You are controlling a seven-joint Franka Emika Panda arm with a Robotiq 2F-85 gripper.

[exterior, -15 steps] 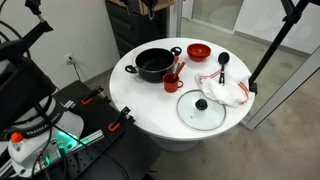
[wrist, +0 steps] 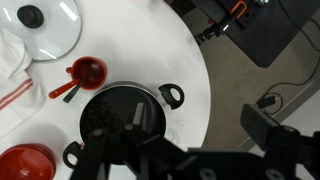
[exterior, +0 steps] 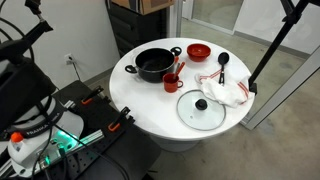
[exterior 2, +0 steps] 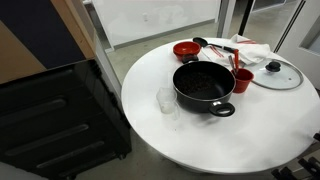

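My gripper is over the table in the wrist view, its two dark fingers [wrist: 97, 140] spread wide apart. It stands open, and I see nothing held in it. Beneath it is the black two-handled pot [wrist: 112, 98], partly covered by the gripper, with small dark bits inside. A clear glass [exterior 2: 167, 100] stands on the table beside the pot in exterior view 2. The red mug [exterior: 172, 84] next to the pot has red-handled utensils in it. Exterior view 1 does not show the fingers clearly.
A glass lid [exterior: 202, 108] lies flat near the mug. Behind it are a striped white cloth [exterior: 232, 92] with a black ladle [exterior: 222, 66] on it, and a red bowl [exterior: 199, 51]. The table's front part [exterior: 140, 104] is bare.
In exterior view 1 the gripper, earlier visible at the top above the pot, has moved left and up, mostly out of sight. The things on the table have not moved.
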